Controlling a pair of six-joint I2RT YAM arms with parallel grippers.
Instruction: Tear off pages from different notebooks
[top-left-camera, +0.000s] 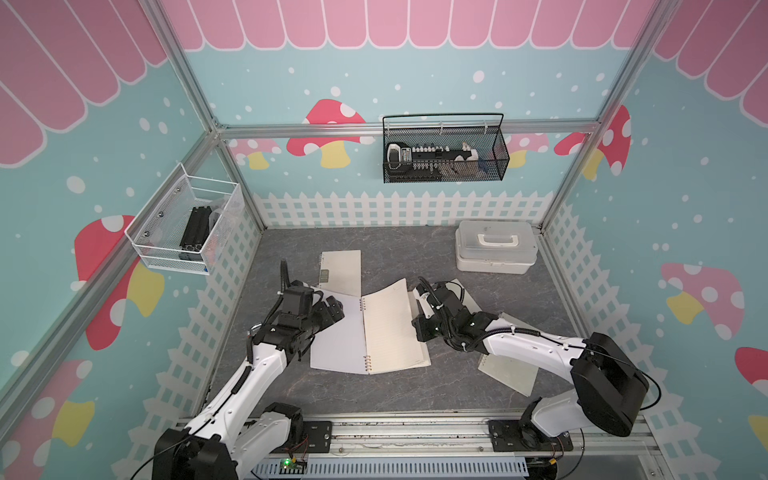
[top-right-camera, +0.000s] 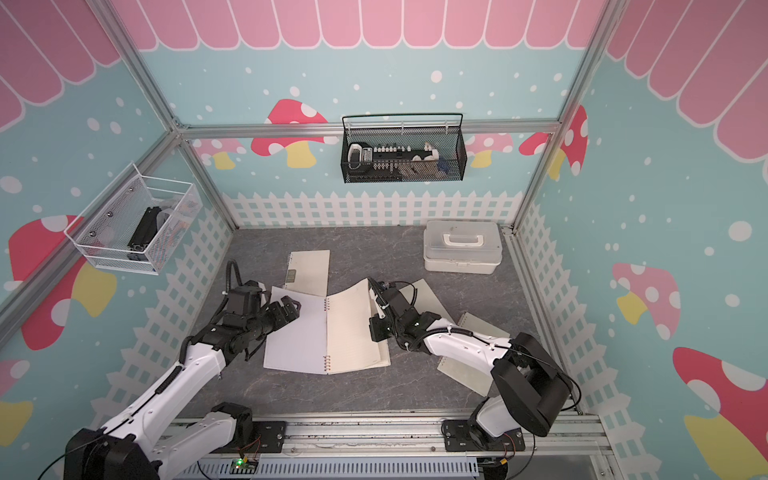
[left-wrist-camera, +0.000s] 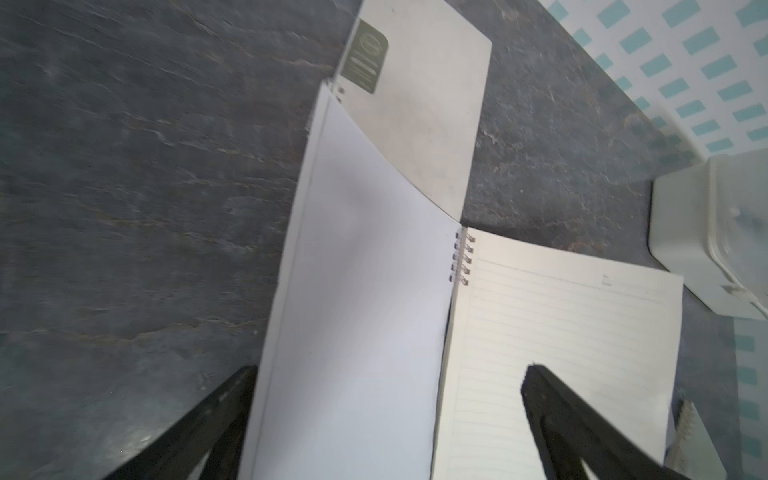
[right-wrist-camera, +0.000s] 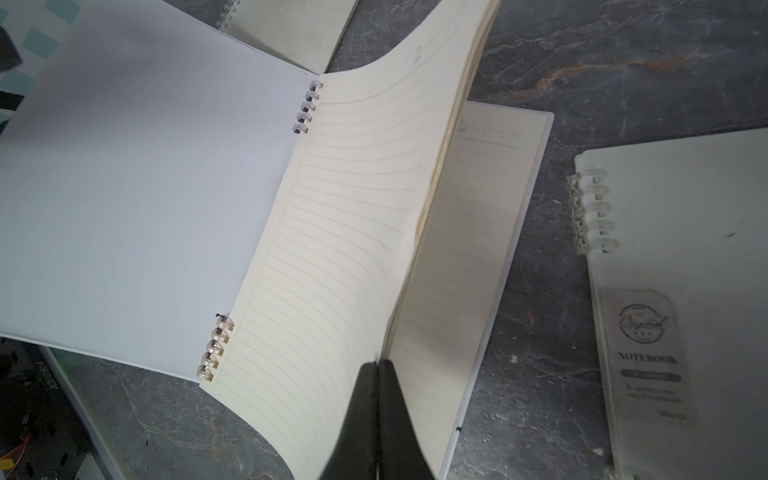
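Note:
An open spiral notebook lies in the middle, its white cover (top-left-camera: 336, 336) to the left and lined pages (top-left-camera: 388, 328) to the right. My left gripper is open above the cover and spine, nothing between its fingers. My right gripper is shut at the right edge of the upper lined pages, which are curved and raised over the sheet beneath (right-wrist-camera: 488, 192); they appear pinched thinly at the fingertips. A smaller notebook (left-wrist-camera: 416, 96) lies behind, and closed notebooks (right-wrist-camera: 680, 304) lie to the right.
A plastic box (top-left-camera: 496, 248) stands at the back right. Wire baskets hang on the back (top-left-camera: 445, 176) and left (top-left-camera: 172, 256) walls. Bare table (top-left-camera: 416, 248) shows behind the open notebook and along its front.

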